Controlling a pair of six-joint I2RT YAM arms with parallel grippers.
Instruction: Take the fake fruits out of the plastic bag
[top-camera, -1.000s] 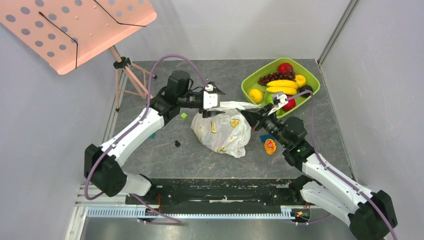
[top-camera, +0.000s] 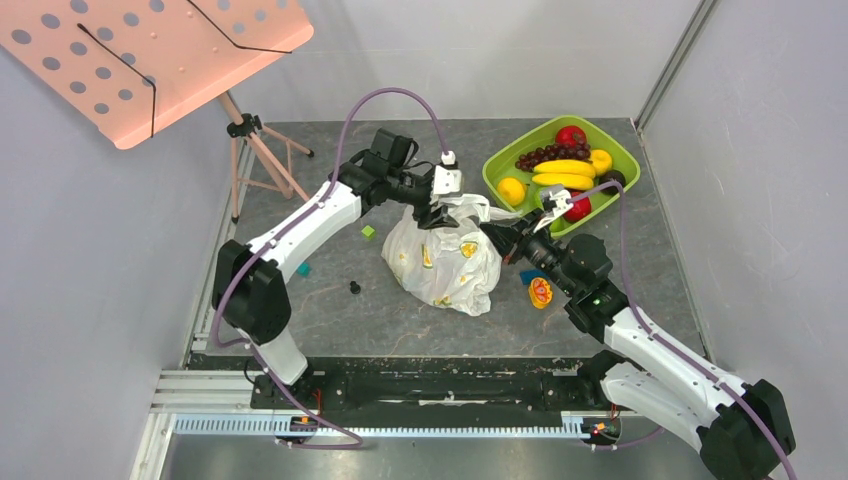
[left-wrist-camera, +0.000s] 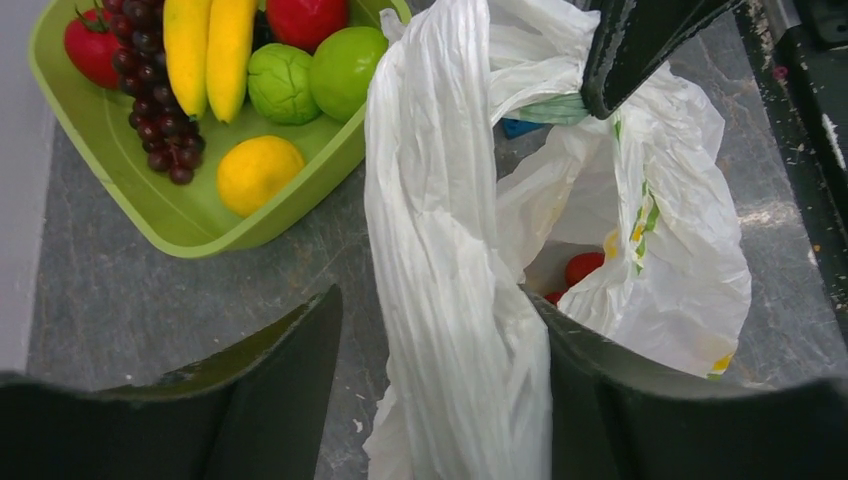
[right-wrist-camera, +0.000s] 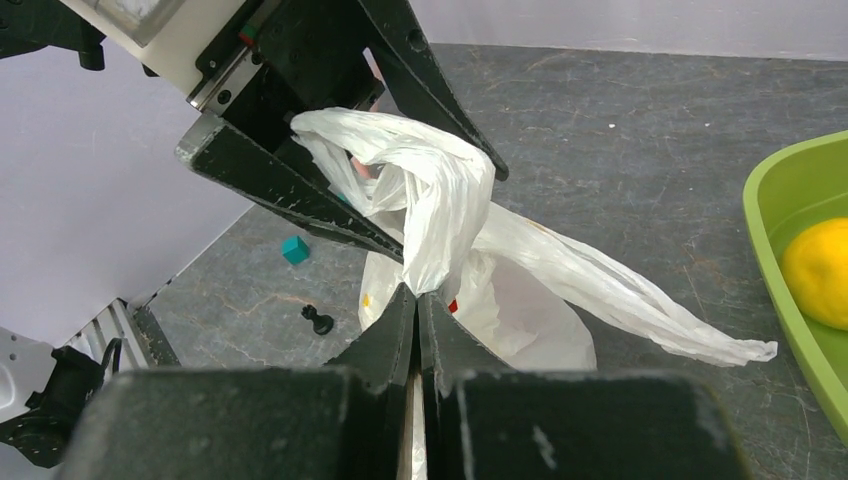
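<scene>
The white plastic bag (top-camera: 450, 265) with fruit prints lies in the middle of the floor, its upper part raised between my grippers. Through its opening, something red and round (left-wrist-camera: 585, 266) shows inside. My right gripper is shut on a fold of the bag's film. My left gripper stands open, its fingers (right-wrist-camera: 300, 200) on either side of a bunched strip of the bag. The left wrist view has that strip running between the two spread fingertips. How much else the bag holds is hidden.
At the back right, a green bin (top-camera: 490, 180) holds bananas, grapes, a lemon and other fruits. An orange piece (top-camera: 540, 292) and a blue one (top-camera: 533, 276) lie beside the right gripper. A black pawn (top-camera: 355, 287), green cube (top-camera: 368, 232) and teal cube (top-camera: 303, 269) sit left of the bag.
My left gripper has moved to the right and turned over the bag's upper part, now closer to the right gripper. The right arm and the bag's lower part look unmoved.
</scene>
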